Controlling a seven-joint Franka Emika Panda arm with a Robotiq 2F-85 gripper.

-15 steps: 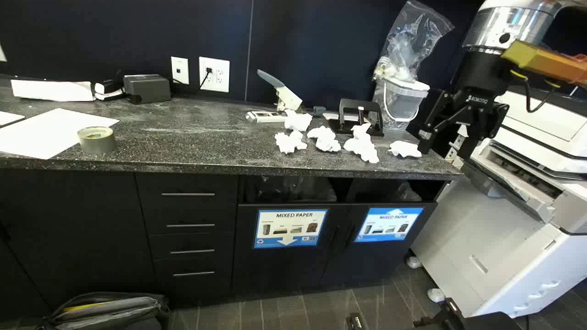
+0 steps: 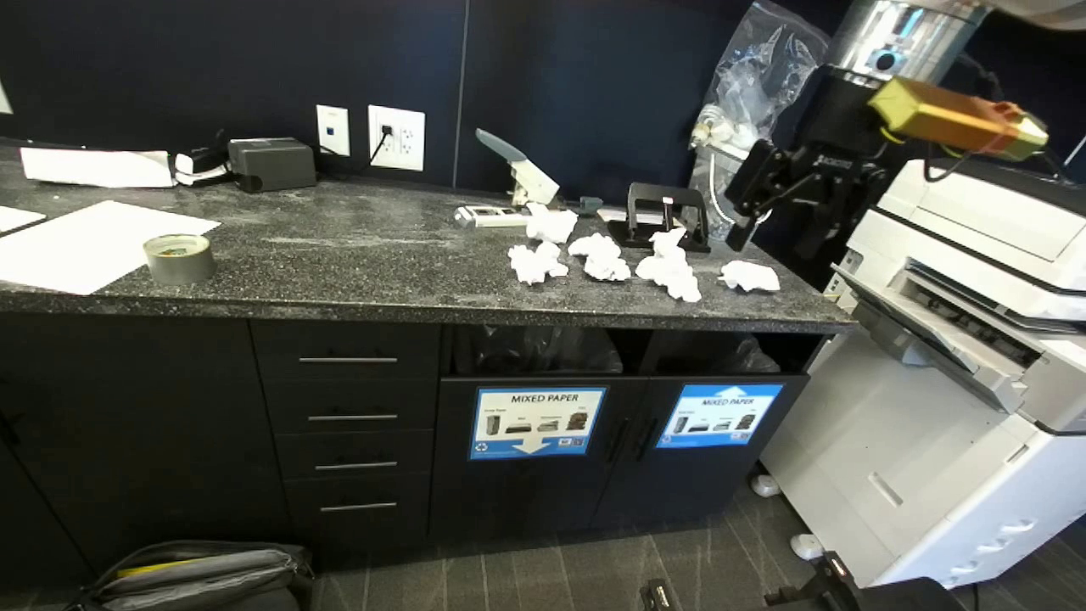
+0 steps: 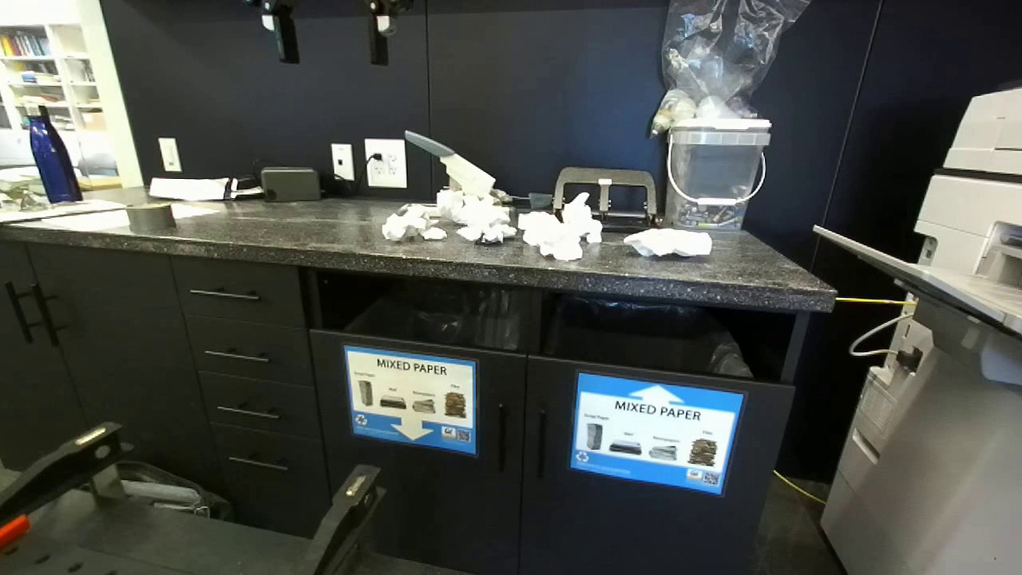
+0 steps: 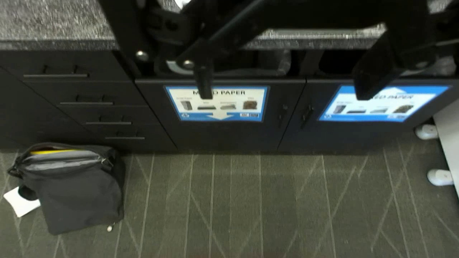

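My gripper [image 2: 775, 236] is open with nothing between its fingers. It hangs in the air above the counter, right of the paper in exterior view 1; exterior view 2 catches only its fingertips [image 3: 287, 46] at the top edge. Several crumpled white papers lie on the counter, among them a flat one [image 2: 749, 276] at the right and a taller clump [image 2: 668, 266] beside it. Below the counter are two open slots, left [image 3: 421, 311] and right [image 3: 632, 331], with plastic liners inside. In the wrist view, the spread gripper looks down past the counter's front edge.
A black hole punch [image 3: 605, 196], a stapler-like tool [image 3: 452, 164] and a clear bucket [image 3: 716, 172] with a plastic bag stand behind the paper. The printer [image 2: 947, 407] is at the right. Left of the papers, a tape roll [image 2: 179, 260] stands beyond bare counter.
In exterior view 1 my gripper has moved left and somewhat up, and now overlaps the bucket from that angle. The crumpled papers have stayed where they were.
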